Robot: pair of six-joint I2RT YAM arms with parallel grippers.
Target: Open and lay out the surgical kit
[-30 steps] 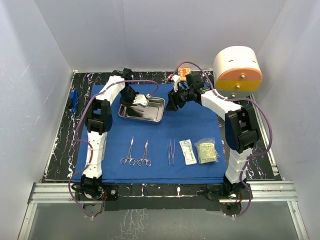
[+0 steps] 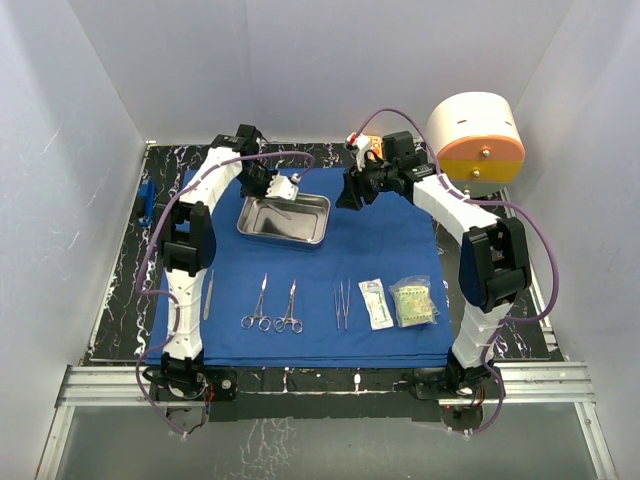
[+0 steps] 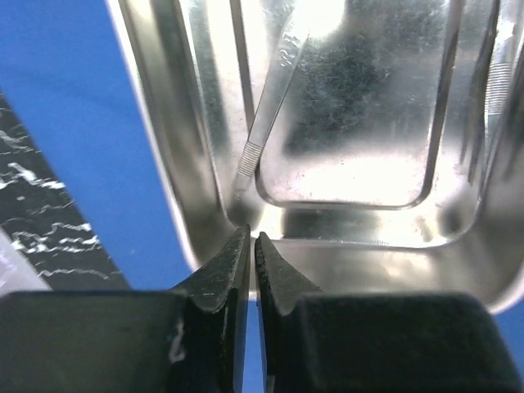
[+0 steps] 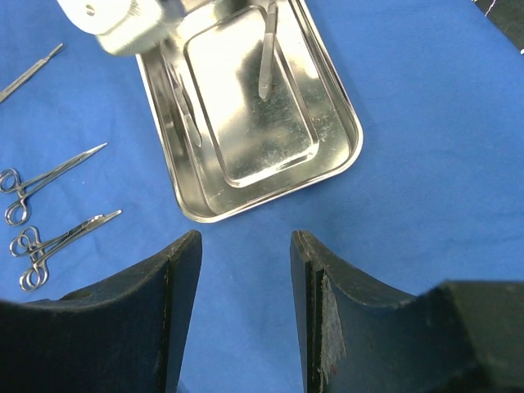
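A steel tray [image 2: 300, 232] sits on the blue cloth, holding slim metal instruments; a flat handle [image 3: 273, 98] shows in the left wrist view and another in the right. My left gripper hangs over the tray's edge, shut with nothing visible between its fingers. My right gripper stands open and empty above the cloth, right of the tray. Two scissor-like clamps [image 2: 262, 310], tweezers [image 2: 346, 305], a white packet [image 2: 376, 303] and a bagged gauze pack [image 2: 413, 300] lie along the front; a slim instrument [image 2: 208, 296] lies at the front left.
A rounded white-and-yellow box [image 2: 474, 135] stands at the back right. A blue object [image 2: 147, 202] rests on the marble at the left. The cloth right of the tray is clear.
My left gripper has risen and moved slightly back from over the tray. My right arm has shifted slightly up and to the right.
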